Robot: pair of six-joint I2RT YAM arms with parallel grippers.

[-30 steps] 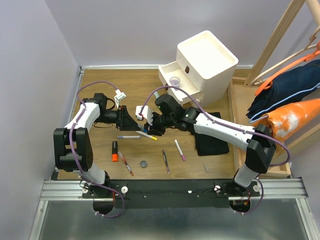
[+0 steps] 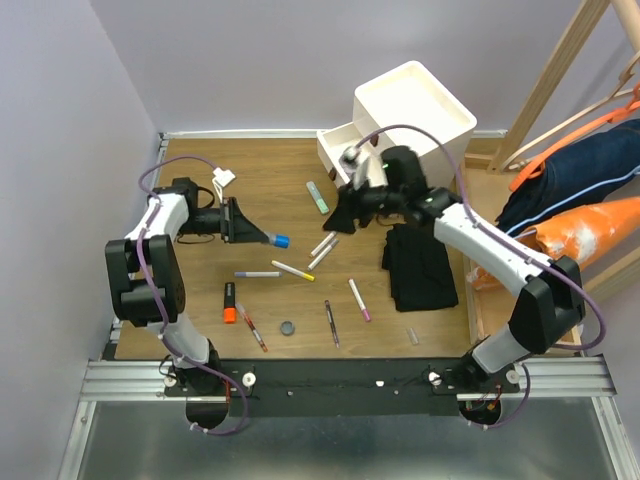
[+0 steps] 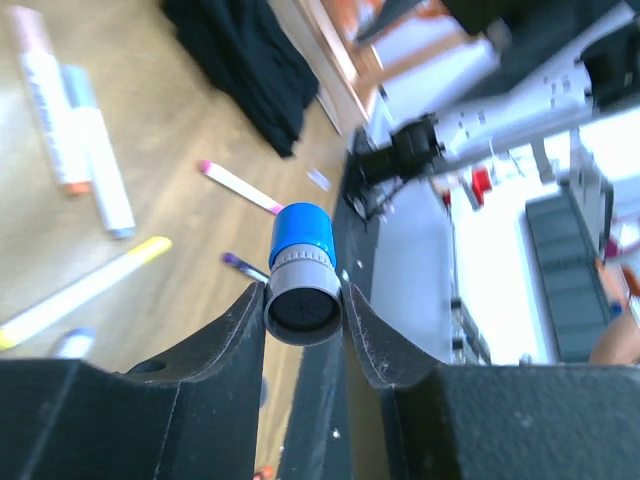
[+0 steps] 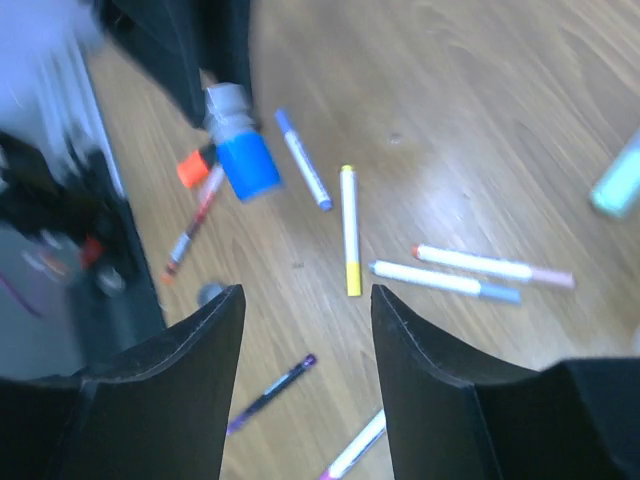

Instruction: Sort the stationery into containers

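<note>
My left gripper point(image 2: 264, 238) is shut on a grey glue stick with a blue cap point(image 3: 303, 250), which sticks out beyond its fingertips above the table. My right gripper is part open and nothing shows between its fingers; in the top view it is over the upper middle of the table, blurred. On the wood lie a yellow-ended marker point(image 2: 293, 271), a blue-ended marker point(image 2: 258, 274), two pale markers side by side point(image 4: 445, 278), a pink-ended marker point(image 2: 359, 300), a dark pen point(image 2: 331, 323), a red pen point(image 2: 251, 328) and an orange-and-black item point(image 2: 230, 303).
A white cabinet point(image 2: 420, 105) stands at the back with its drawer point(image 2: 338, 140) pulled out, partly hidden by my right arm. A black cloth point(image 2: 420, 268) lies at right. A green item point(image 2: 318, 197) and a grey round piece point(image 2: 287, 328) also lie on the table.
My right gripper has moved up and away from the left one toward the drawer. The left gripper has shifted slightly left, and the blue cap at its fingertips is now uncovered.
</note>
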